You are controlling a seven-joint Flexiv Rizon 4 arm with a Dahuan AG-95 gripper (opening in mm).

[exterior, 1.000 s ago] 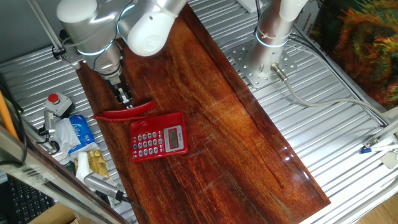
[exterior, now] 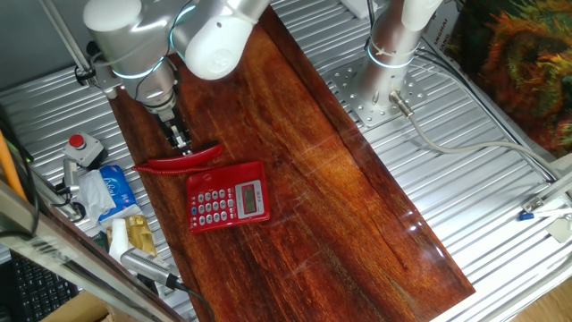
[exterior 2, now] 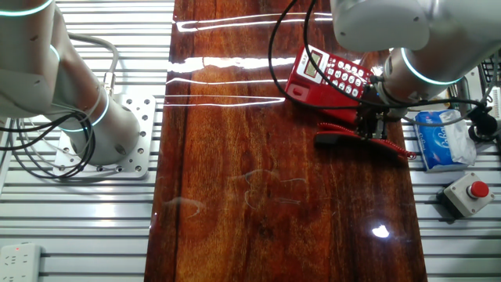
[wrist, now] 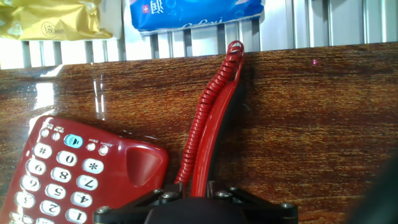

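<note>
A red desk phone lies on the brown wooden board, keypad and small display facing up. Its red handset is off the base, alongside it on the gripper's side. My gripper reaches down over the handset's middle. In the wrist view the handset runs between the fingers, which sit close against both sides, so the gripper appears shut on it. The coiled red cord runs along the handset. Whether the handset touches the board cannot be made out.
Beyond the board's edge lie a blue-and-white tissue pack, a yellow packet and a red stop button on a box. My own arm's base stands across the board. Most of the wooden board is clear.
</note>
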